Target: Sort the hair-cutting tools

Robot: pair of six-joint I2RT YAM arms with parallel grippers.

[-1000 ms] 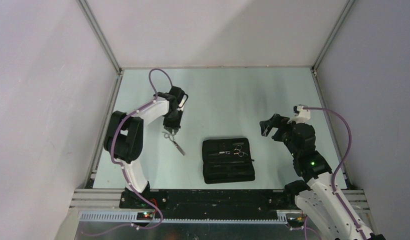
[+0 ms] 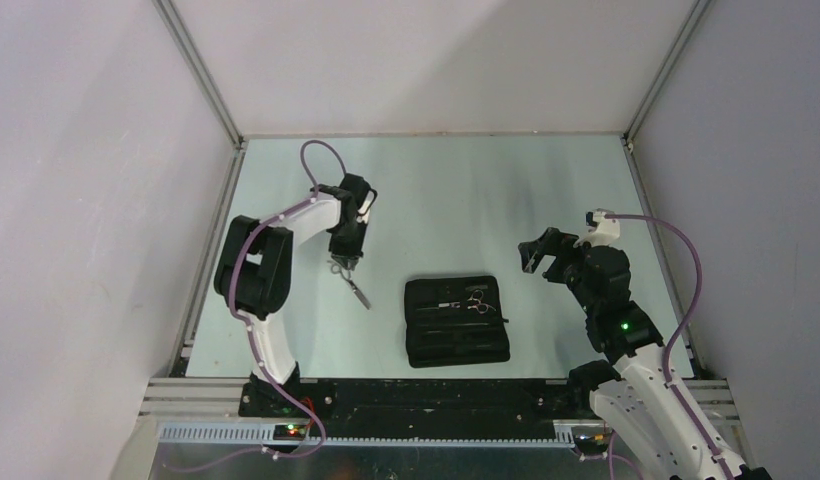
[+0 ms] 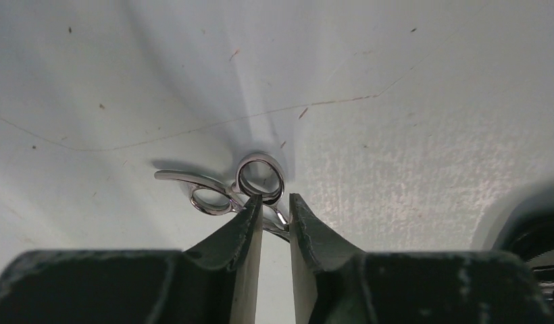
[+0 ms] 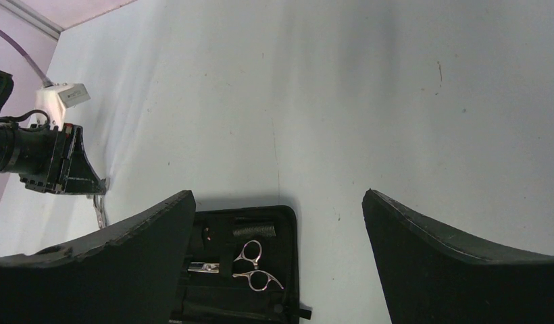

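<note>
A pair of silver scissors (image 2: 357,294) lies on the table at the left, blades towards the front right. My left gripper (image 2: 348,264) is low over its handle end. In the left wrist view, the fingertips of my left gripper stand a narrow gap apart, with the scissors' shank just below the finger rings (image 3: 280,173) in that gap; firm contact does not show. The open black case (image 2: 456,356) holds a second pair of scissors (image 4: 242,275). My right gripper is wide open and empty, above the table to the case's right.
In the case's upper part there is also a dark comb-like piece (image 4: 255,230). A short strap (image 4: 304,314) sticks out at its right side. The table (image 2: 436,205) behind and between the arms is clear.
My left gripper has shifted very slightly right and down over the scissors' handle, and its arm has edged right. The scissors, the case and the right arm look unmoved.
</note>
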